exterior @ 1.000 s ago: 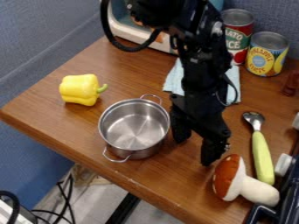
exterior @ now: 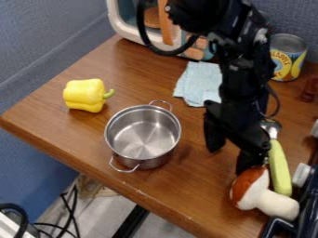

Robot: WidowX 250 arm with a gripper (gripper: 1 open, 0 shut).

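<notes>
My black gripper hangs over the right part of the wooden table, just above a toy mushroom with an orange cap and white stem. A yellow-handled spoon lies beside it, partly hidden by the arm. To the left stands a steel pot, and farther left lies a yellow pepper. Whether the fingers are open or shut is hard to make out.
A light blue cloth lies behind the pot. A can and a dark red bottle stand at the back right. Black items line the right edge. The table's front left is clear.
My gripper has moved right, away from the pot and toward the mushroom and spoon. The arm now hides more of the cans at the back.
</notes>
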